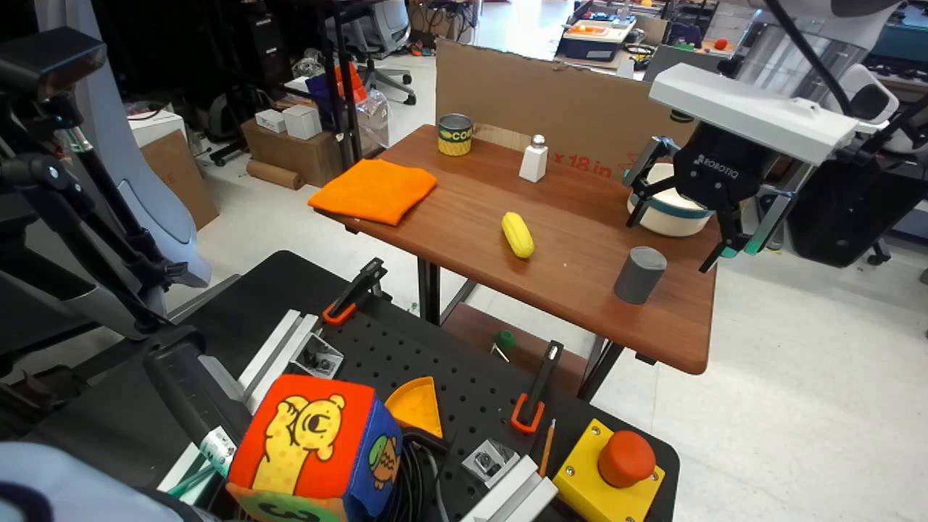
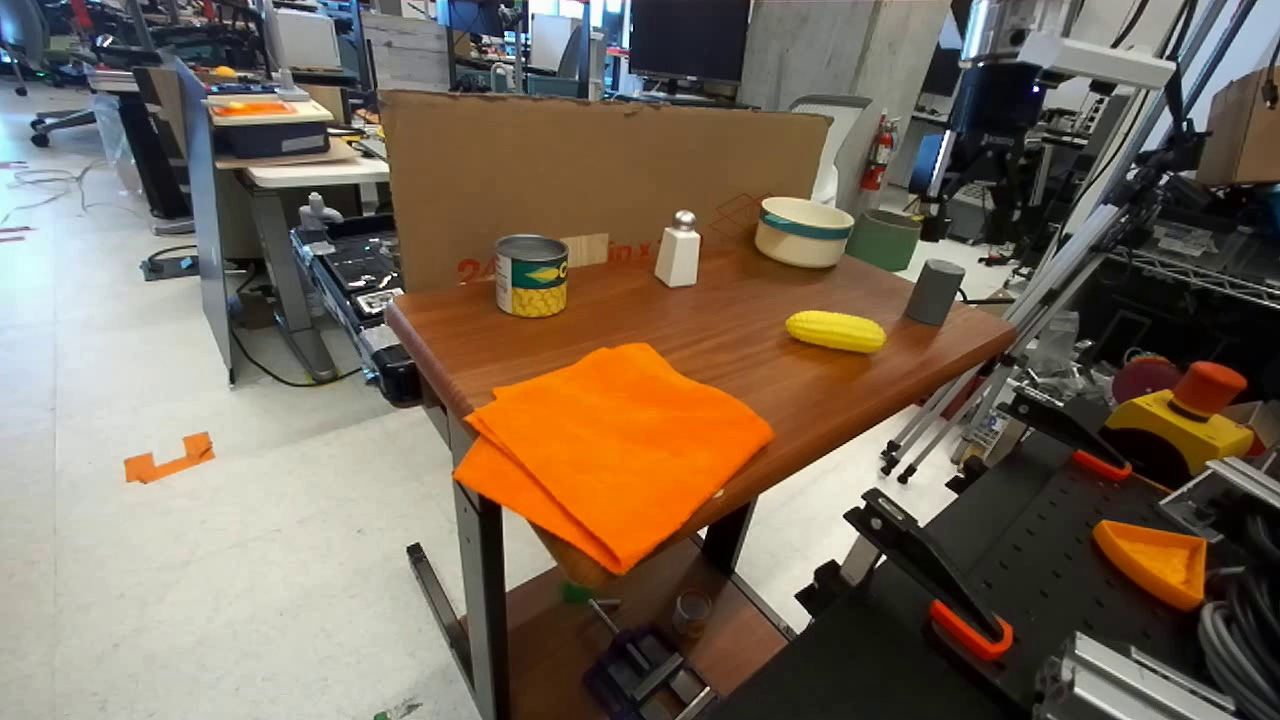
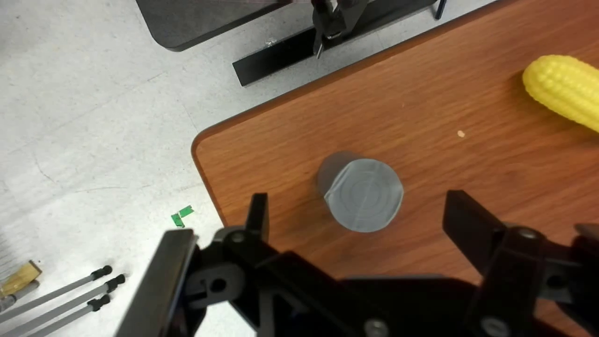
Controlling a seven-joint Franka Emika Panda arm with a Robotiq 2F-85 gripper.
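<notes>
My gripper [image 1: 665,243] hangs open over the right end of the wooden table, its fingers wide apart and nothing between them. In the wrist view a grey cylinder [image 3: 365,194] stands upright below, in the space between and ahead of my fingertips, not touched. A yellow corn cob [image 1: 518,235] lies left of the cylinder in exterior view 1. The cream pot with a teal rim [image 2: 805,232] rests at the table's back right; in exterior view 1 my gripper partly hides it.
A folded orange cloth [image 2: 624,444] overhangs the table's front edge. A corn can [image 2: 531,276] and a white shaker [image 2: 678,251] stand toward the back, before a cardboard wall [image 2: 576,168]. Bare tabletop lies between the cloth and the corn cob.
</notes>
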